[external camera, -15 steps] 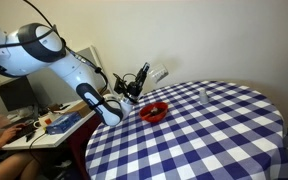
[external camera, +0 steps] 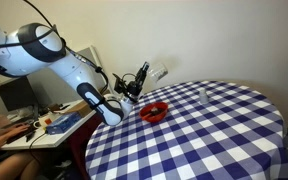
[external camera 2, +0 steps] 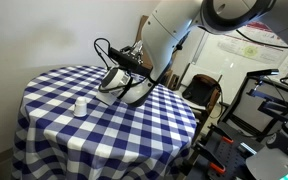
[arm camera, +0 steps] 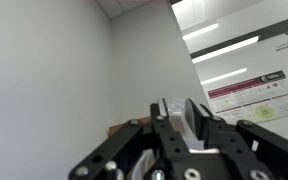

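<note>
My gripper [external camera: 142, 73] is raised above the far left part of the table, pointing up and to the right. It is shut on a clear cup [external camera: 158, 73], which is tilted in the air. In the wrist view, a pale piece of the cup [arm camera: 176, 106] shows between the fingertips. Below and slightly right of the gripper, a red bowl [external camera: 154, 112] rests on the table with something small and dark inside. Its contents are too small to make out. Exterior view 2 does not show the cup clearly, as the arm is in front.
A blue-and-white checked cloth covers the table [external camera: 209, 140]. A white container [external camera: 203, 95] stands upright toward the back, well apart from the bowl. The cloth's front and right areas are clear. A desk with a monitor [external camera: 17, 95] lies beyond the table's left edge.
</note>
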